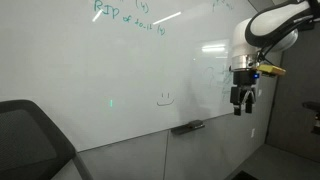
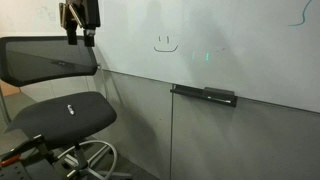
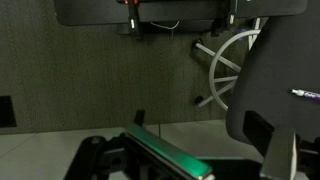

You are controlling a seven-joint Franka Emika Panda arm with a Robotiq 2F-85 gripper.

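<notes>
A marker (image 2: 71, 109), white with a dark end, lies on the black chair seat (image 2: 55, 122) in exterior view 2. It also shows at the right edge of the wrist view as a marker (image 3: 305, 96) with a purple part. My gripper (image 2: 81, 40) hangs above the chair, in front of the whiteboard (image 2: 240, 50), well clear of the seat. Its fingers point down and stand open, with nothing seen between them. In exterior view 1 the gripper (image 1: 243, 106) is at the right, near the board's edge; the seat and marker are out of sight there.
A black tray (image 2: 205, 94) juts from the board's lower edge, beneath a drawn smiley face (image 2: 165, 45). The chair backrest (image 2: 48, 57) rises behind the seat. Open floor (image 3: 90, 80) shows beside the chair base (image 3: 228, 65). Handwriting (image 1: 125, 18) covers part of the board.
</notes>
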